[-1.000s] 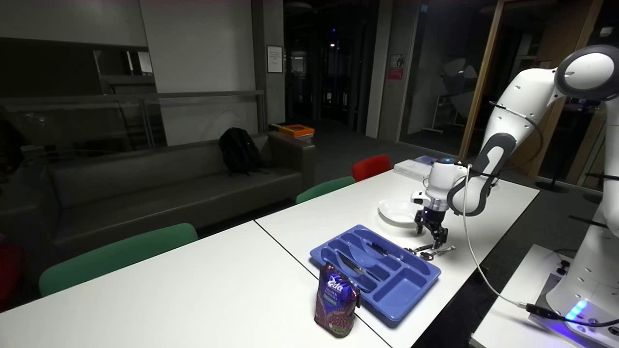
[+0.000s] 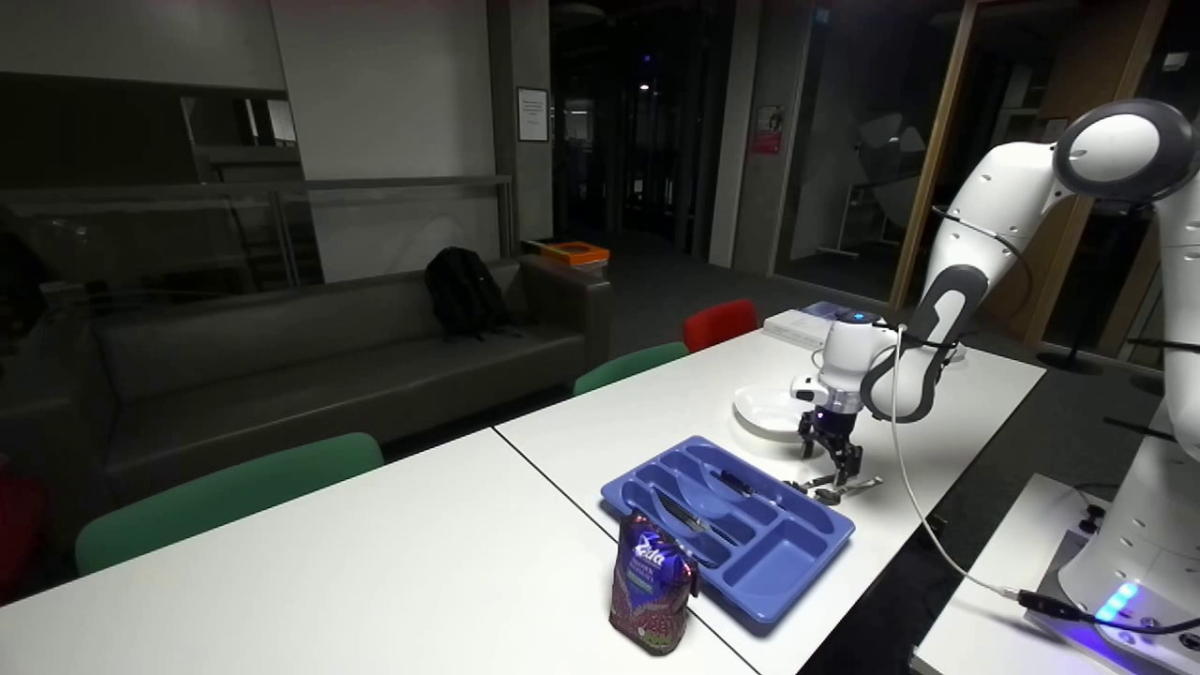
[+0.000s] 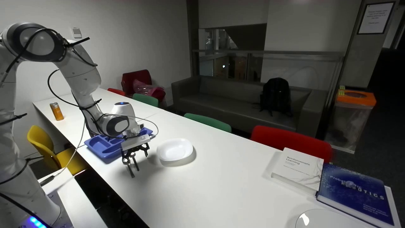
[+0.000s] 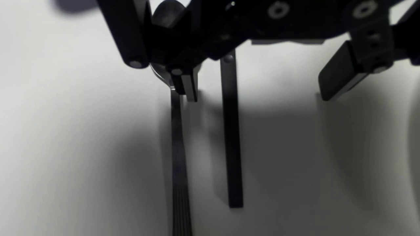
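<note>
My gripper (image 2: pixel 823 468) is low over the white table beside the blue cutlery tray, pointing down. In the wrist view its fingers stand wide apart, open (image 4: pixel 258 99). Between them lies a dark flat utensil handle (image 4: pixel 232 137), nearer the left finger and not gripped. A spoon (image 4: pixel 179 157) with a long ridged handle lies alongside; the left finger partly covers its bowl. Whether that finger touches the spoon, I cannot tell. The tray (image 2: pixel 787 562) holds several dark-handled utensils in its compartments. The far end of the dark utensil is hidden behind the gripper.
A white dish (image 3: pixel 175 148) sits close beside the gripper. Near the tray's front stands a dark bag (image 2: pixel 652 585) of Tilda rice. Two books (image 3: pixel 300 169) lie at the table's other end, with bare table between them and the dish.
In exterior view 1 my gripper has shifted slightly left, toward the tray, and a little lower. The tray, dish and bag have stayed in place.
</note>
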